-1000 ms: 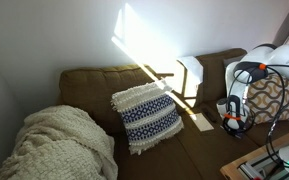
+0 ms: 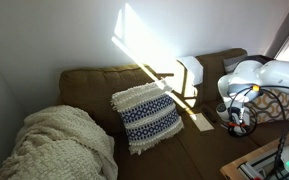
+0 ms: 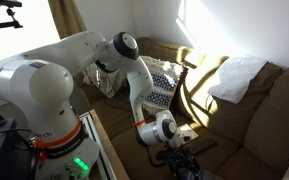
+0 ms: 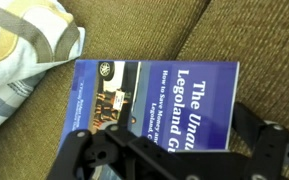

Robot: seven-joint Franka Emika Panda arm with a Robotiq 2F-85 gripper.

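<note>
A blue book point(image 4: 174, 95) with white lettering about Legoland and a car picture lies on the brown couch cloth in the wrist view. My gripper is over the book's lower part, its dark parts covering some of the cover. The fingers stand open, and one finger point(image 4: 247, 124) shows close beside the book's right edge. Whether it touches the book, I cannot tell. From outside, the gripper point(image 2: 239, 128) is low over the right end of the couch; in the second exterior view its tip area is dark and the book cannot be made out.
Striped cloth point(image 4: 29, 50) borders the book on the left. A blue-and-white pillow point(image 2: 151, 117) leans on the couch back, and a cream blanket point(image 2: 59, 145) covers the far left. A wooden table edge point(image 2: 234, 170) is near the arm. The middle seat is largely clear.
The arm's white links have shifted and turned slightly at the right end of the couch, with the gripper staying low there. Pillow and blanket have not moved.
</note>
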